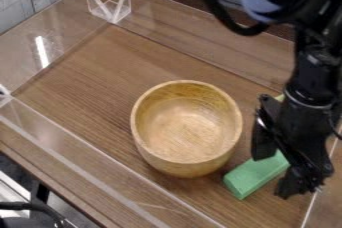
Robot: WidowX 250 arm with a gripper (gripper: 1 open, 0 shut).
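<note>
A black gripper [283, 162] hangs low at the right of the camera view, its fingers open around or just over a green block [250, 178] on the wooden table. The block's far end is partly hidden by the gripper. A tan bowl [185, 127] stands just left of the block.
The wooden table [94, 72] has clear room at the left and behind the bowl. A small clear plastic stand [110, 4] is near the back left edge. Black cables lie at the bottom left corner.
</note>
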